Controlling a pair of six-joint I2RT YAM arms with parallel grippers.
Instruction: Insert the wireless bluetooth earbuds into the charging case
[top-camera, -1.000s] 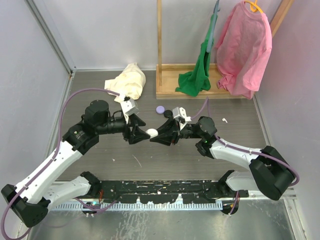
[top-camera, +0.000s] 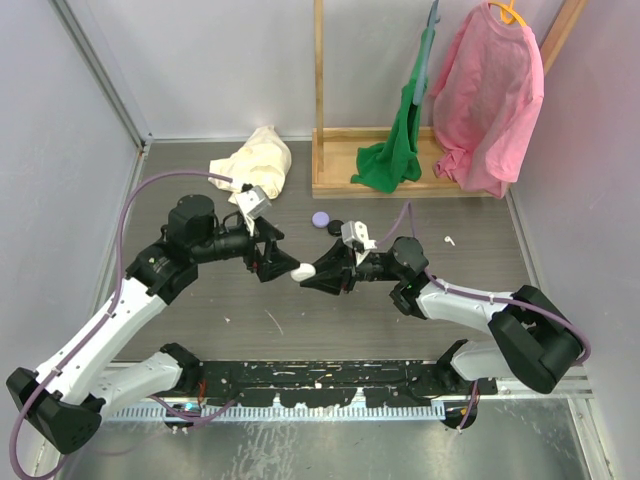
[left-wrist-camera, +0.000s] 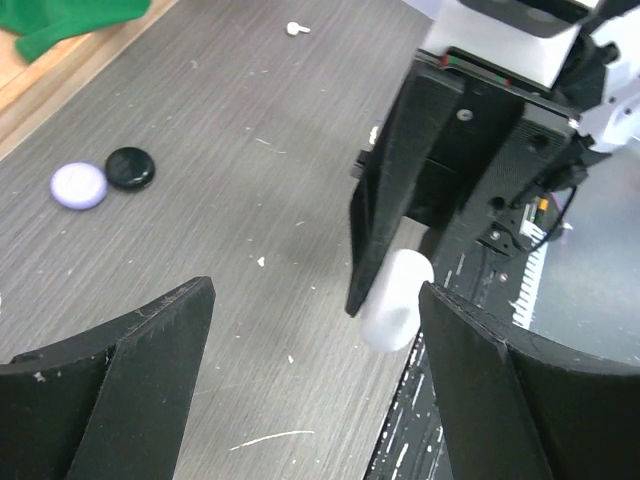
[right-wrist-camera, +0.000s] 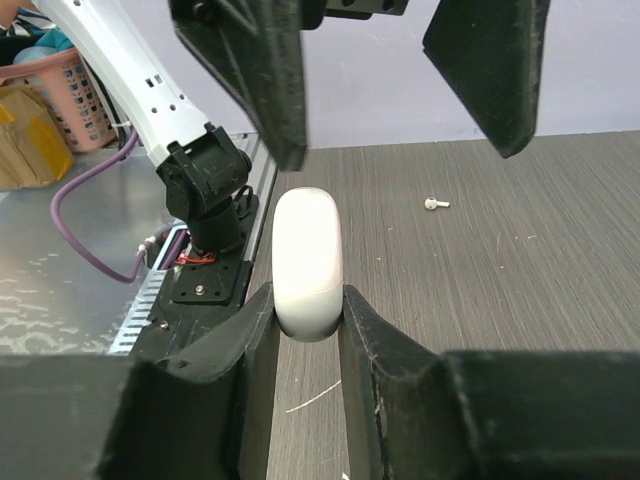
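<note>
My right gripper (top-camera: 325, 277) is shut on the white charging case (right-wrist-camera: 306, 260), held upright in the right wrist view. My left gripper (top-camera: 282, 262) stands open just left of the case, its fingers apart with the case (left-wrist-camera: 395, 300) beyond and between them in the left wrist view. A small white earbud (top-camera: 449, 241) lies on the grey table to the right, also visible as a loose earbud (right-wrist-camera: 437, 203) in the right wrist view.
Purple (top-camera: 320, 219) and black (top-camera: 335, 227) round discs lie behind the grippers. A cream cloth (top-camera: 250, 160) and a wooden rack (top-camera: 340, 160) with green and pink garments stand at the back. The front middle of the table is clear.
Both arms have shifted slightly since a second ago, the left gripper and the held case moving a little to the left.
</note>
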